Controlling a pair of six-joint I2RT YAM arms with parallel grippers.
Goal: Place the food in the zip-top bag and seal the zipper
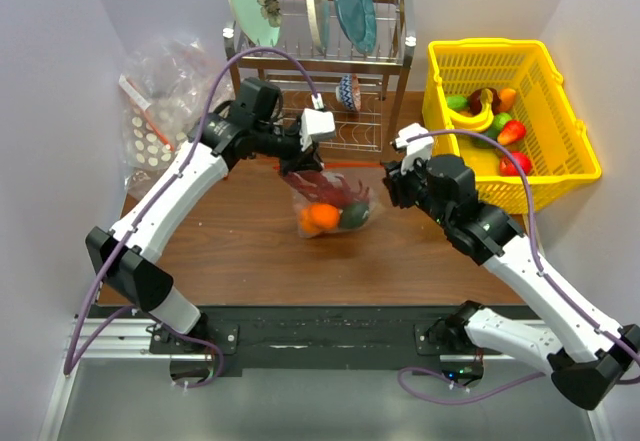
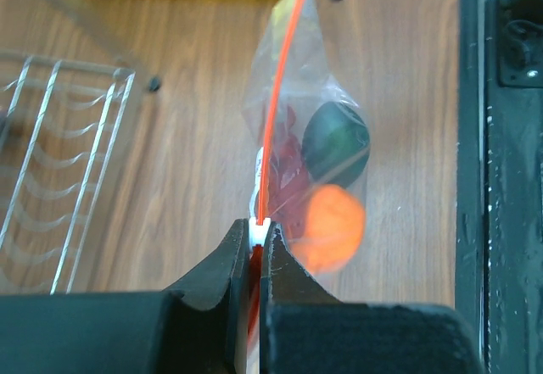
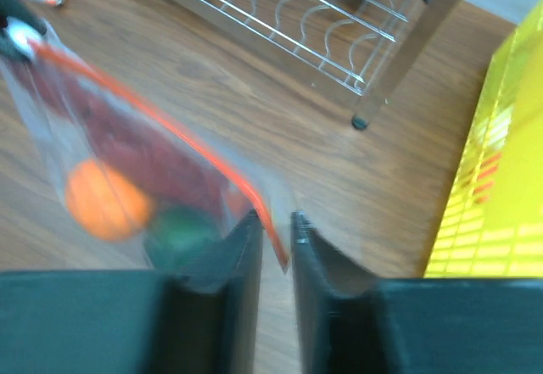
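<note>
The clear zip top bag hangs over the table with orange fruit, a dark green item and something dark red inside. Its orange-red zipper strip runs along the top. My left gripper is shut on the strip at a small white slider. At the strip's other end, my right gripper is part open. The strip's tip shows in the gap between its fingers, apparently not clamped. Whether the zipper is sealed cannot be made out.
A yellow basket holding other toy food stands at the back right. Behind the bag is a dish rack with plates and a bowl. More plastic bags lie at the back left. The front of the table is clear.
</note>
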